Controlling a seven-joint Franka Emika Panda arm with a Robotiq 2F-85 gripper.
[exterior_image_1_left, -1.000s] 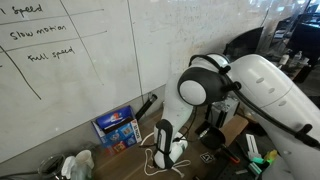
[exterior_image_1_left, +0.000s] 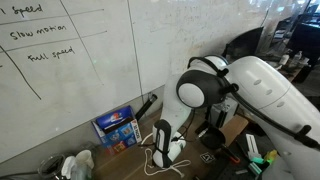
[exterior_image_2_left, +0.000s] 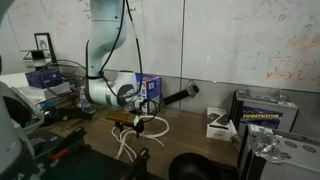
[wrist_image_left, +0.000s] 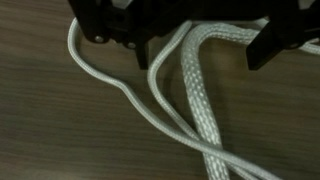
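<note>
A white rope (wrist_image_left: 200, 95) lies looped on the dark wooden table (wrist_image_left: 60, 140). Close up in the wrist view, one thick braided strand and thinner strands cross the space below my gripper. The fingers stand wide apart, one dark finger (wrist_image_left: 278, 42) at the right. The thick strand runs between the fingers, not pinched. In exterior view 2 the rope (exterior_image_2_left: 125, 140) spreads across the table in front of the arm, and my gripper (exterior_image_2_left: 131, 119) is low over its far part. Whether the fingertips touch the table is unclear.
A blue box (exterior_image_1_left: 117, 130) stands behind the arm by the whiteboard. A black pan (exterior_image_2_left: 193, 166) is near the table's front, with a small white box (exterior_image_2_left: 220, 125) and a dark toaster-like case (exterior_image_2_left: 280, 158) at the right.
In exterior view 1 the arm looks almost where it was about a second ago.
</note>
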